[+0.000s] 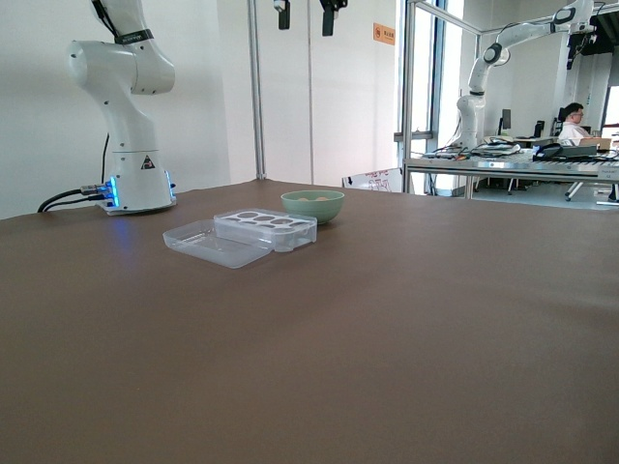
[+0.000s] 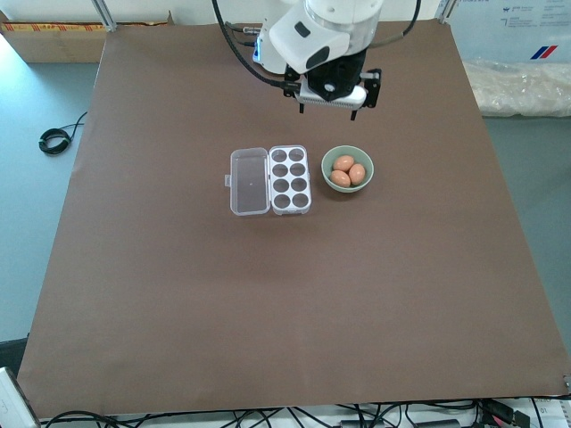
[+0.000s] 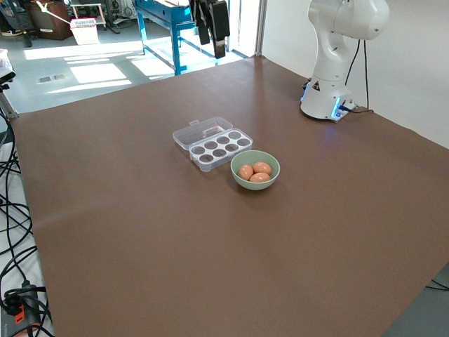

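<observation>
A green bowl (image 2: 326,178) holds several brown eggs (image 2: 340,178), also clear in the right view (image 3: 259,177). Left of it lies a clear plastic egg tray (image 2: 290,178) with empty round slots, its lid (image 2: 249,181) open flat; the tray (image 1: 266,228) sits beside the bowl in the top view too. My gripper (image 2: 327,111) hangs high at the back of the table, above and behind the bowl. In the top view its two dark fingers (image 1: 329,17) show apart at the top edge, the gripper open with nothing seen between them.
The brown table (image 2: 285,303) is clear in front and to both sides. The white arm base (image 3: 324,98) stands at the back. Cables (image 2: 107,419) run along the front edge outside the tabletop.
</observation>
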